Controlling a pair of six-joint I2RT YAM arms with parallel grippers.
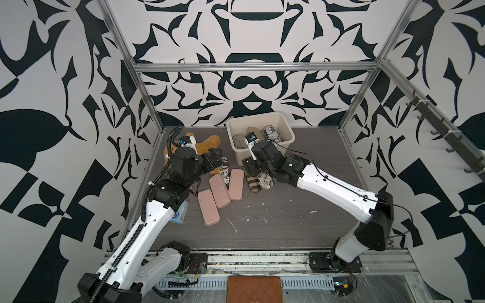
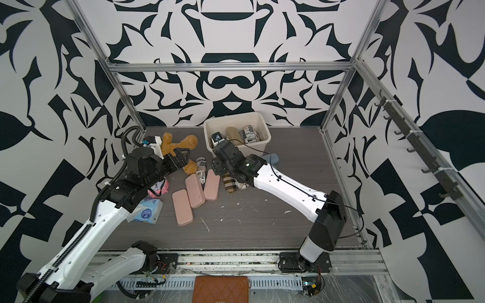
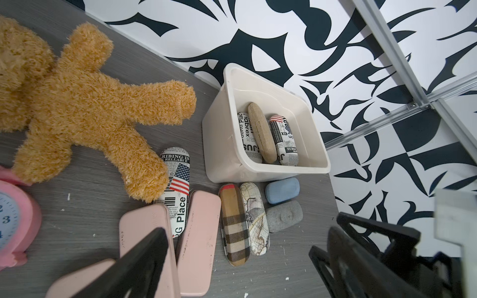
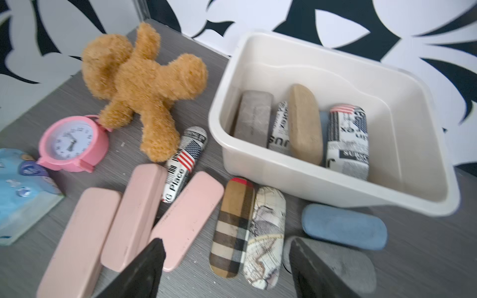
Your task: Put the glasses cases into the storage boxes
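A cream storage box [image 4: 328, 173] stands at the back; in it lie a grey case [image 4: 253, 118], a tan case [image 4: 305, 124], newspaper-print cases [image 4: 347, 144] and something blue, mostly hidden. In front of it lie a brown plaid case [image 4: 231, 228], a map-print case [image 4: 265, 238], a blue case [image 4: 343, 226] and a grey case [image 4: 333, 263]. Left of these are three pink cases [image 4: 186, 221] and a newspaper-print case [image 4: 184, 163]. My right gripper is above the plaid and map-print cases, fingers apart and empty. My left gripper hangs open and empty to the left.
A brown teddy bear [image 3: 94, 106] lies left of the box. Nearby are a pink alarm clock [image 4: 73, 143] and a light blue packet [image 2: 146, 211]. The table's front right part [image 1: 288, 222] is bare apart from small white scraps.
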